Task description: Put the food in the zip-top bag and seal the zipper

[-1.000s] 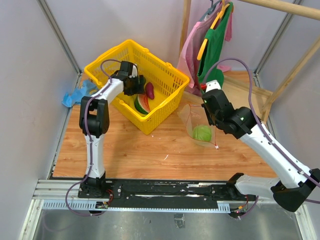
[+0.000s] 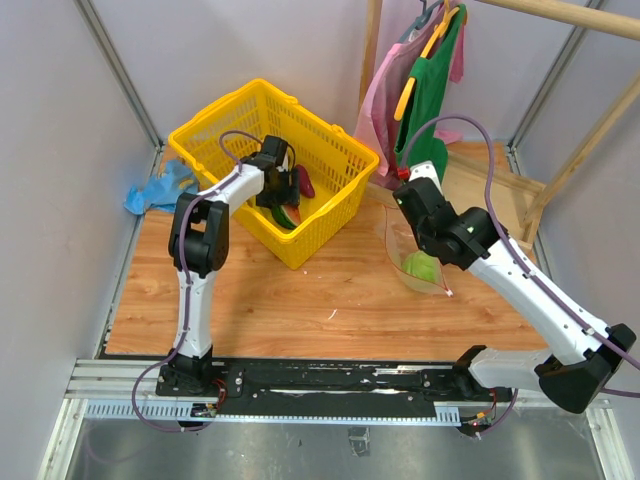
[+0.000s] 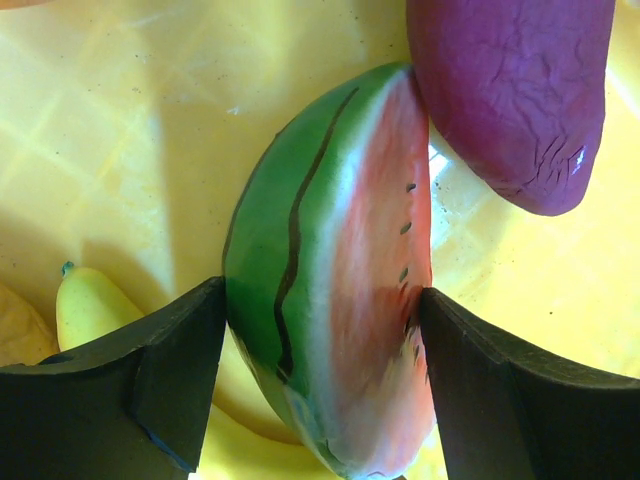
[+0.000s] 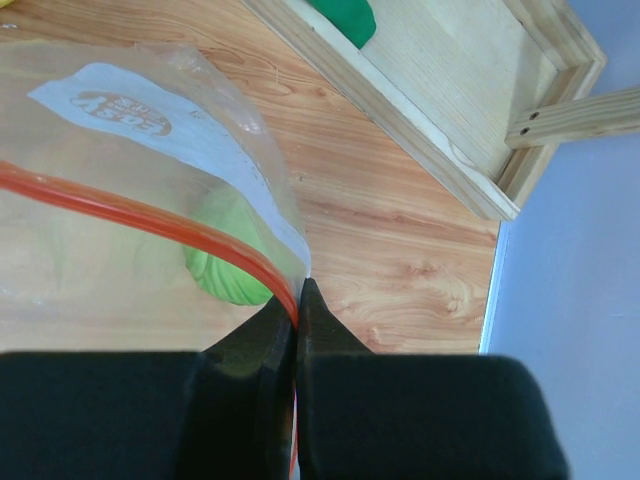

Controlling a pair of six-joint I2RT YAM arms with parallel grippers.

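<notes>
A watermelon slice (image 3: 330, 260) with green rind and red flesh lies in the yellow basket (image 2: 330, 215). My left gripper is open around it, one finger beside the rind and the other beside the flesh. A purple eggplant (image 3: 520, 100) touches the slice's far end in the left wrist view; a banana (image 3: 95, 305) lies left of it. On the right of the table is the clear zip top bag (image 4: 110, 265) with a green, cabbage-like food (image 4: 225, 280) inside. My right gripper is shut on the bag's orange-red edge, its mouth spread on the left.
Pink and green clothes (image 2: 430, 90) hang from a wooden rack (image 2: 560, 12) behind the bag. A blue cloth (image 2: 163, 187) lies left of the basket. The front middle of the wooden table (image 2: 310, 315) is clear.
The left gripper has moved right and forward in the basket, from beside the watermelon slice to over it. The right gripper and the bag have shifted slightly; the bag's lower end is farther right.
</notes>
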